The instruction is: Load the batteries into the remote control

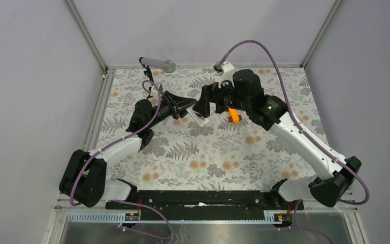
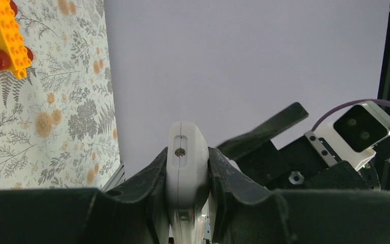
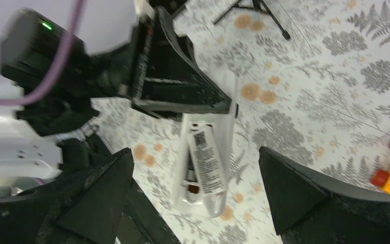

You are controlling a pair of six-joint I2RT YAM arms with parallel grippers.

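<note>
The white remote control (image 1: 198, 117) is held in the air by my left gripper, which is shut on it; in the left wrist view its end rises between the fingers. In the right wrist view the remote's flat, printed battery cover lies loose and askew over the open compartment, with a darker gap beside it. My right gripper stands open just above the remote, one finger on each side of it in that view, with nothing held.
A yellow toy brick car (image 1: 233, 115) with red wheels sits on the floral table (image 1: 203, 157) to the right of the gripper tips, partly under my right gripper. A grey cylinder on a small stand (image 1: 157, 63) is at the back left. The front of the table is clear.
</note>
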